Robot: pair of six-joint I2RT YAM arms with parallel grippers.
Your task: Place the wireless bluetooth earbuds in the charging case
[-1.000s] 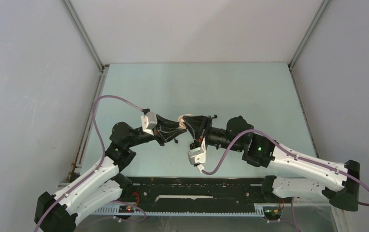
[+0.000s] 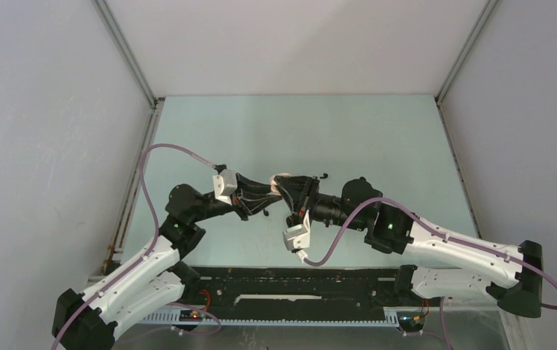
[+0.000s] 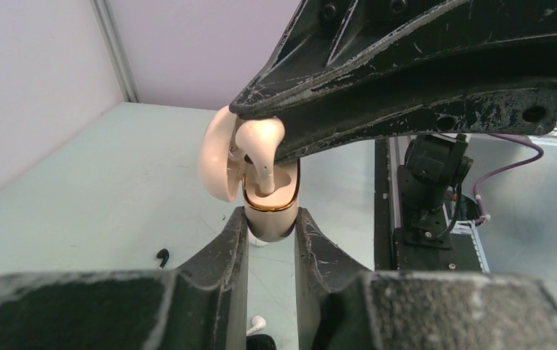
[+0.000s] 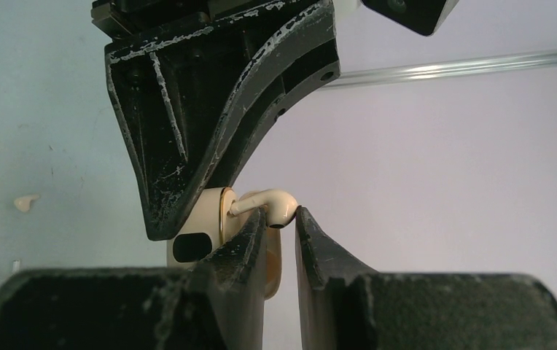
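Observation:
In the left wrist view my left gripper is shut on the white charging case [image 3: 270, 215], whose lid [image 3: 217, 157] stands open. A white earbud [image 3: 261, 142] has its stem in the case's opening and its head above it. In the right wrist view my right gripper is part open, its tips close around that earbud's head [image 4: 283, 204]. In the top view both grippers meet at the table's middle and largely hide the case.
On the table [image 2: 297, 127] lie small black earbuds, one [image 3: 162, 255] seen in the left wrist view, and other small white pieces, one [image 4: 26, 202] seen in the right wrist view. The back of the table is clear.
The right gripper has shifted very slightly at the case in the top view. The left arm looks unchanged.

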